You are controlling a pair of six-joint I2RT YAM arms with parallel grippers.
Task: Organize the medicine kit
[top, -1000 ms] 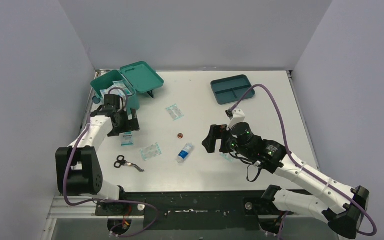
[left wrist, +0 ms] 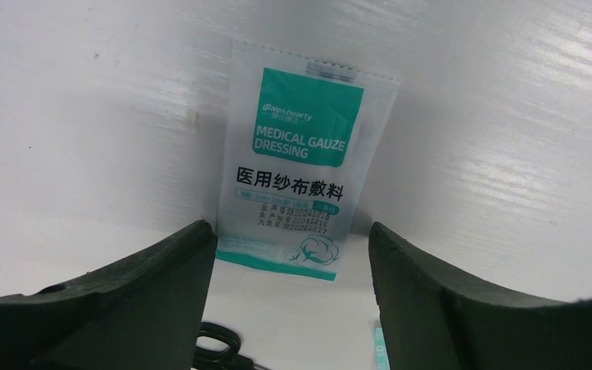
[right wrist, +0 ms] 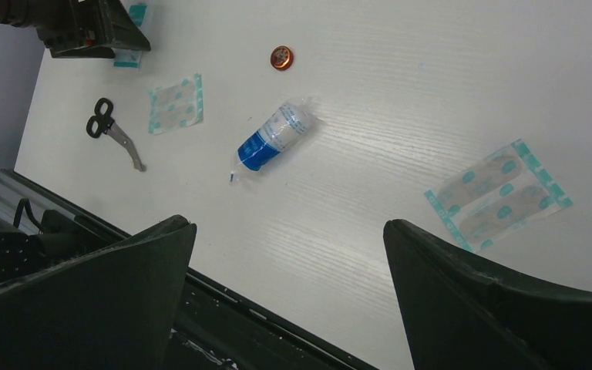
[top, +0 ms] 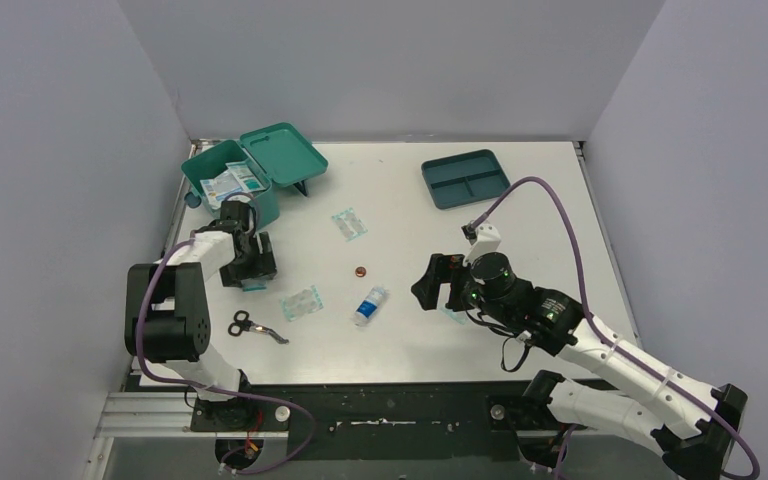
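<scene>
A medical gauze dressing packet [left wrist: 293, 173] lies flat on the table, with the fingers of my left gripper apart on both sides of its lower end. Seen from above, that gripper [top: 250, 275] covers most of the packet. My right gripper hangs open over the front right, nothing between its fingers. The green medicine kit [top: 268, 203] stands open at the back left with several packets [top: 225, 185] inside, its lid [top: 285, 155] folded out to the right. A green divided tray [top: 465, 178] rests at the back right.
Scissors [top: 256, 327] lie at the front left. Mid-table are a blue-and-white bandage roll [top: 369, 306], a small copper-coloured round item [top: 360, 271] and two clear packets [top: 302, 303]. Another packet [right wrist: 497, 196] is below the right gripper. The table's right side is clear but for the green tray and the packet under the right gripper.
My left gripper has come down and forward over the gauze packet, covering more of it. The right arm has shifted slightly to the right. The loose items have stayed put.
</scene>
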